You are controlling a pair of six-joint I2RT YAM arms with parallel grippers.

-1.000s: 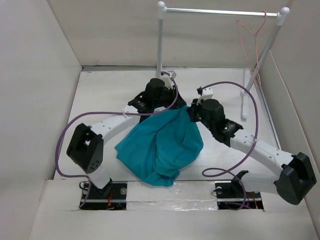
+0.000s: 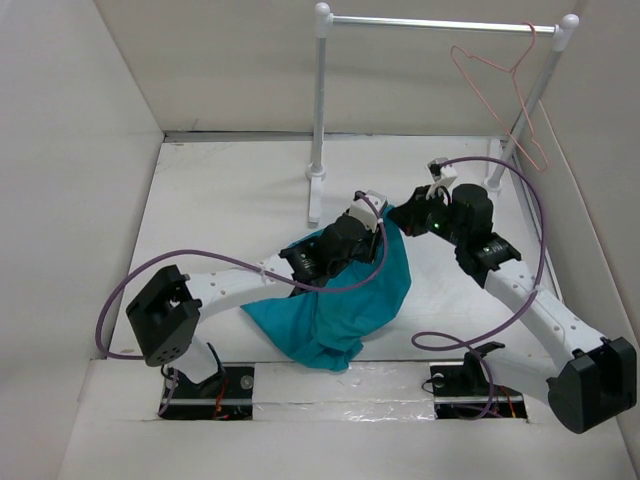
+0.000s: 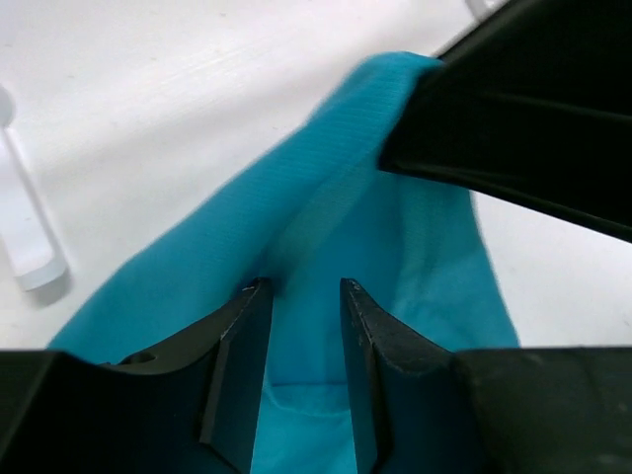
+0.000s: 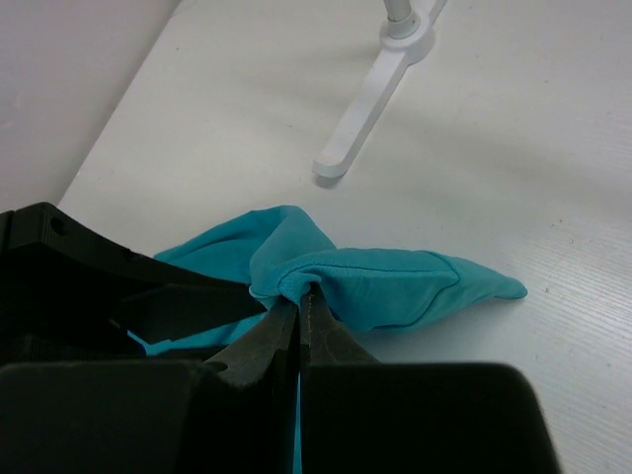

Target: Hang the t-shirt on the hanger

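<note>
The teal t-shirt [image 2: 310,335] lies on the white floor, its upper part lifted between the grippers. My left gripper hangs over the shirt at centre, fingers apart, teal fabric visible behind the gap. My right gripper is shut on a bunched fold of the shirt, a flap spreading right in the right wrist view. In the left wrist view the right gripper's dark body covers the upper right. A pink wire hanger [image 2: 480,95] hangs from the rail at upper right.
The white rack rail [image 2: 430,25] spans the back, with upright posts and feet [image 4: 351,133] on the floor. Walls enclose both sides. Bare floor shows left and right of the shirt.
My left gripper and arm have shifted toward the front and right, over the shirt. My right gripper has moved back and right, drawing the fold along. The hanger has swung slightly.
</note>
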